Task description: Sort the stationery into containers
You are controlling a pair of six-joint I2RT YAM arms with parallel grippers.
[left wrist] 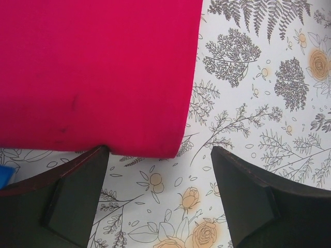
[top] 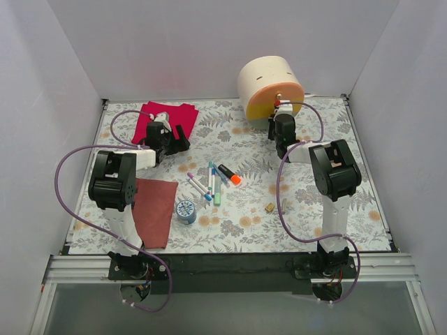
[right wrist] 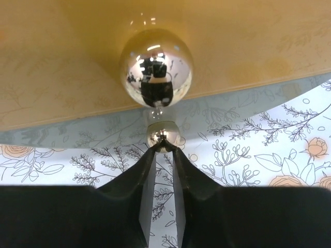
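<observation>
My left gripper stands open above the corner of a red cloth point(left wrist: 98, 72), nothing between its fingers. At the back right of the top view, my right gripper point(top: 281, 112) is at the front of a cream cylinder container point(top: 267, 73) with an orange-rimmed face. In the right wrist view, its narrow fingertips come close together at a small shiny ball point(right wrist: 163, 132), under a larger golden knob point(right wrist: 156, 67); whether they grip it cannot be told. Markers lie mid-table: a black-and-orange one point(top: 229, 174), a green one point(top: 217, 192) and a pink-and-blue one point(top: 199, 187).
A blue round pot point(top: 186, 212) stands front left of the markers, beside a brown-red cloth point(top: 155, 216). A small yellowish block point(top: 269, 207) lies to the right. Bare patterned table point(top: 248, 230) extends along the front middle.
</observation>
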